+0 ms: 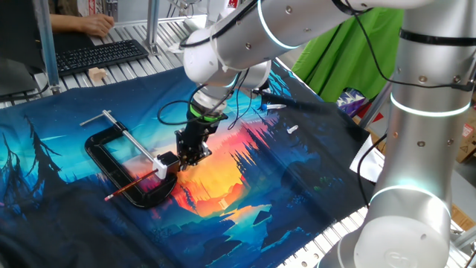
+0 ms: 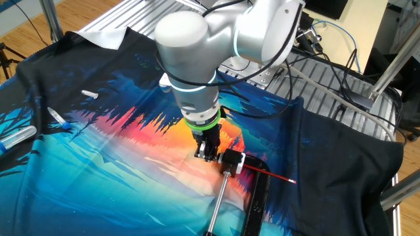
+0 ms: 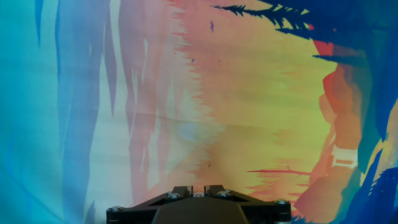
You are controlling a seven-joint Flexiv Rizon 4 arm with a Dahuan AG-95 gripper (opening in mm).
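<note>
My gripper (image 1: 195,155) points down over the orange part of the printed cloth. Its fingers (image 3: 182,191) stand close together at the bottom of the wrist view; nothing clear shows between them. Beside it lies a black C-clamp (image 1: 104,160) with a silver screw (image 2: 220,203). At the clamp's end nearest the gripper are a black block (image 2: 231,157) and a white piece (image 1: 161,167). A thin red pencil (image 2: 270,173) extends from there across the clamp, away from the gripper. Whether the gripper touches the black block cannot be told.
Small clear tubes lie on the cloth: one (image 2: 90,94) alone, another with a blue end (image 2: 59,118). A larger tube (image 2: 18,137) is at the left edge. A keyboard (image 1: 100,56) and a person's hand (image 1: 97,24) are beyond the cloth. Open cloth lies around the gripper except on the side where the clamp and black block are.
</note>
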